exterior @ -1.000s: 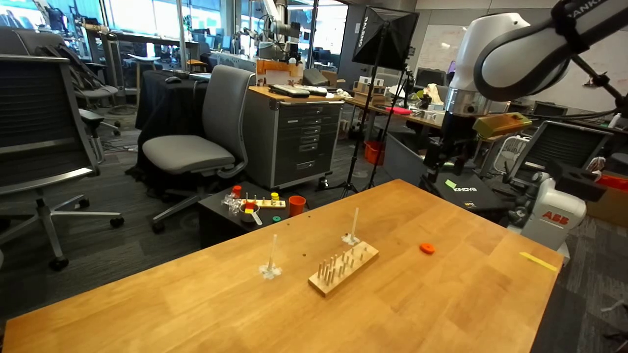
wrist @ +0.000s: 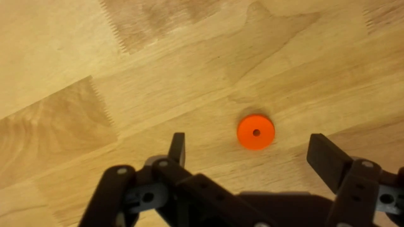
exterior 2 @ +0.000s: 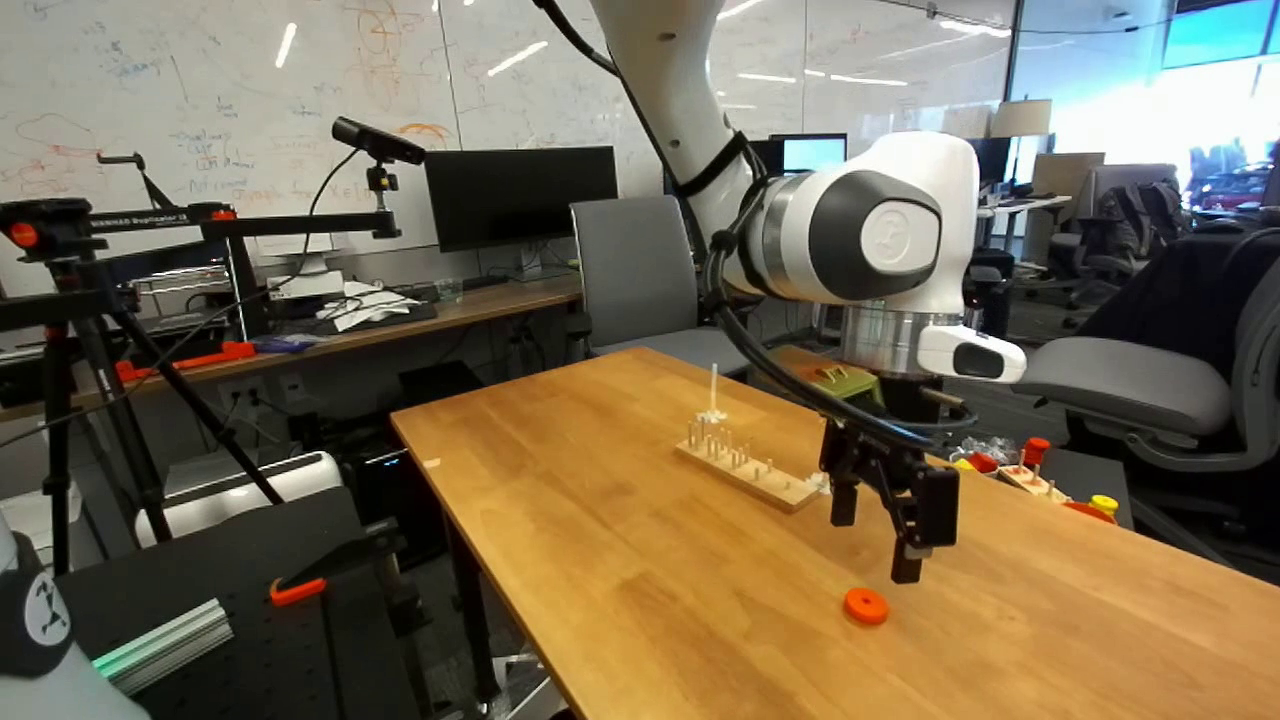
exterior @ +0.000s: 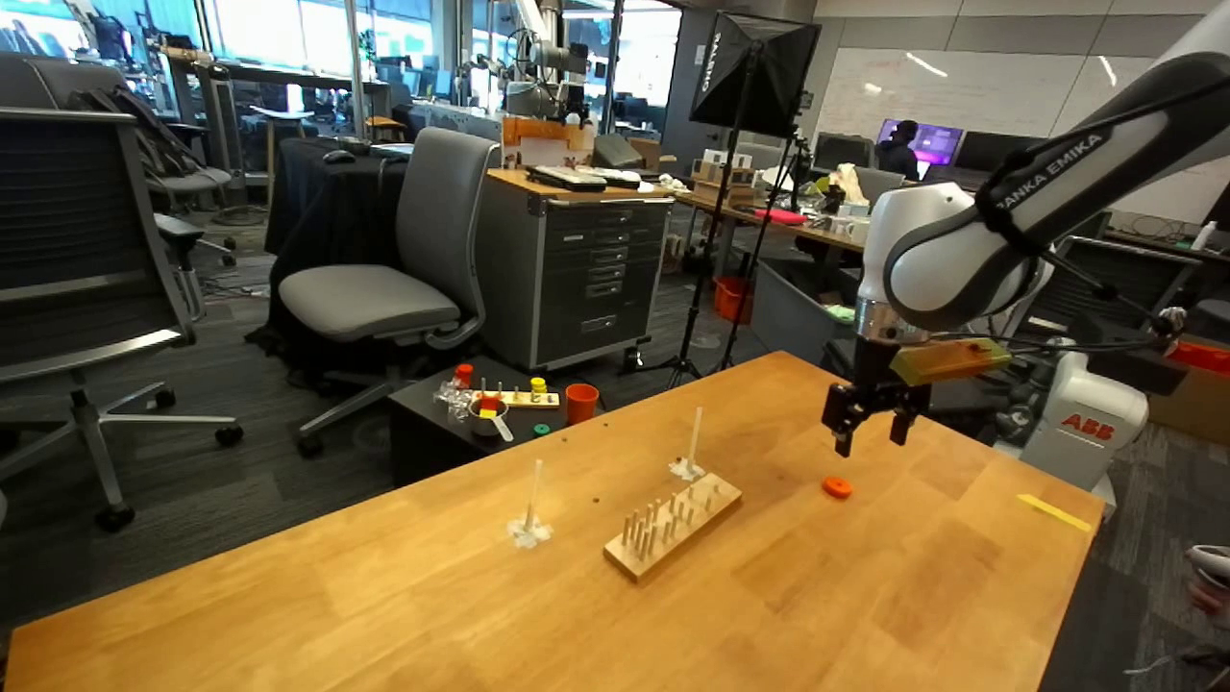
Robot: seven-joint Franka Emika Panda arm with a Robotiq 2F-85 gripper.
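Observation:
An orange disc with a small centre hole lies flat on the bare wooden table; it also shows as the orange disc in exterior view 1 and the orange disc in exterior view 2. Above it hangs my gripper, open, its two fingers wide apart and nothing between them. In the wrist view the disc appears between the fingertips and slightly ahead of them. Exterior view 1 has the gripper clear of the tabletop. A wooden peg board with several upright pegs rests on the table, away from the gripper.
Two thin upright rods, a nearer rod and a farther rod, stand fixed to the table beside the peg board. Yellow tape marks the table's right side. Around the disc the wood is clear.
My gripper has come down and turned, from high beyond the table's back edge to low over the disc. Disc, peg board and rods have stayed put.

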